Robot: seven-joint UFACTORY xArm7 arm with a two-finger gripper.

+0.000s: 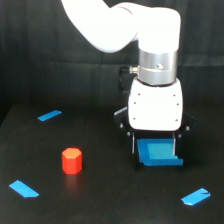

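A blue square-looking object (158, 151) sits on the dark table, directly below the white gripper (154, 153). The gripper's thin fingers stand wide apart, one near each side of the blue object. It looks open, and no firm contact with the object shows. The gripper's body hides part of the object's far side. To the left, well apart from the gripper, a red hexagonal block (72, 161) rests on the table.
Blue strips lie flat on the table: one at the back left (50, 115), one at the front left (24, 189) and one at the front right (196, 197). The front middle is bare. A dark curtain (40, 60) closes off the back.
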